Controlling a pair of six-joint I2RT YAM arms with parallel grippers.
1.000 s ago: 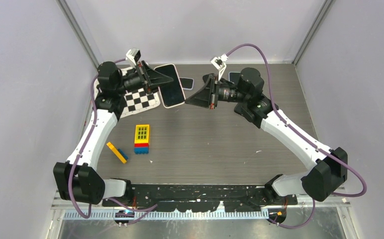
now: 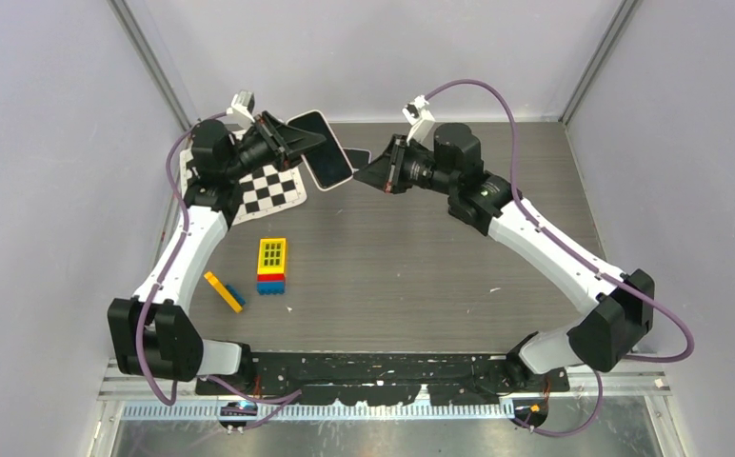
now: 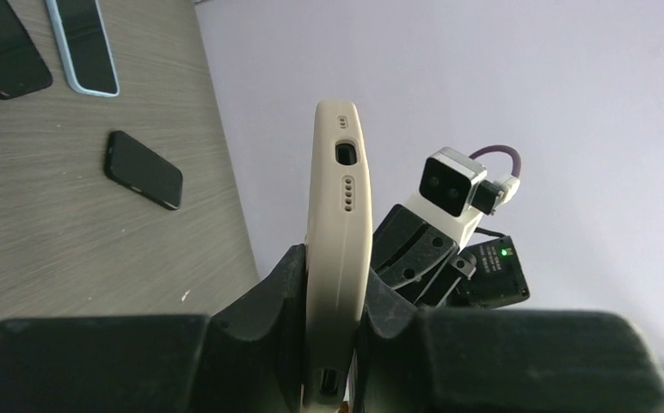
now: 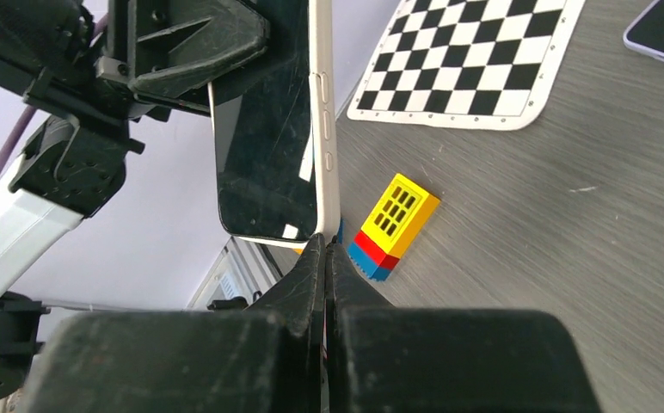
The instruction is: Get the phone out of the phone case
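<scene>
A phone in a beige case (image 2: 327, 157) hangs above the table, screen facing up in the top view. My left gripper (image 2: 314, 142) is shut on it, and the left wrist view shows the case's narrow beige end (image 3: 337, 224) rising between the pads. My right gripper is shut with its fingertips together and nothing between them. Those tips sit right at the case's lower corner (image 4: 326, 211), outside the case; whether they touch it I cannot tell. The dark screen (image 4: 268, 163) still lies inside the beige rim.
On the table lie a small black phone (image 3: 144, 169), a blue-edged phone (image 3: 88, 43) and another dark phone (image 3: 3, 47). A checkerboard (image 4: 470, 60) and a yellow, red and blue block (image 4: 393, 224) lie at the left side. The table's middle is clear.
The right gripper has tilted, its tips still by the case's corner. The held phone has shifted slightly up and left in the top view.
</scene>
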